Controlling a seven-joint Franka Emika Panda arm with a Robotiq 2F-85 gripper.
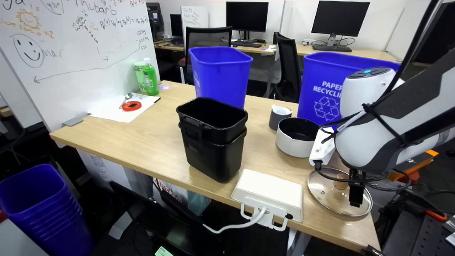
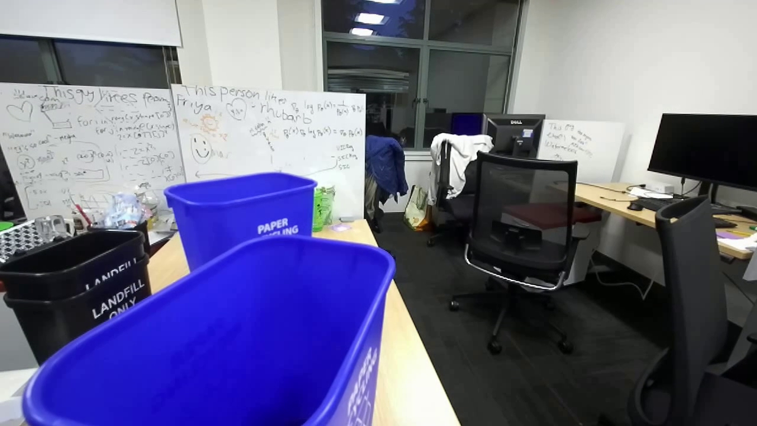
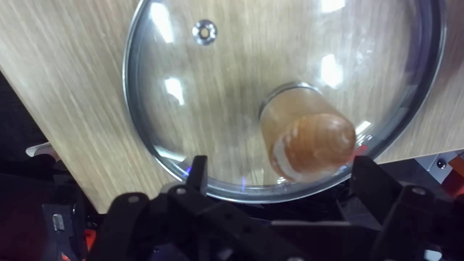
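A round glass lid (image 3: 226, 117) with a metal rim lies on the table near its edge, its brown wooden knob (image 3: 311, 135) pointing up. In the wrist view my gripper is open, with one finger (image 3: 200, 174) left of the knob and the other finger (image 3: 369, 180) right of it. The knob's top shows in the gap between them, though I cannot tell how deep the fingers reach. From outside, the gripper's dark finger (image 1: 356, 194) appears over the lid (image 1: 324, 192). Behind the lid stands a white pot (image 1: 294, 143) with a black inside, partly hidden by the arm.
Left of the lid, a white box (image 1: 273, 190) sits at the table's front edge. Nested black bins (image 1: 215, 149) stand mid-table. Blue bins (image 1: 221, 76) line the back, beside a grey cup (image 1: 279, 117). The table's left part is mostly clear.
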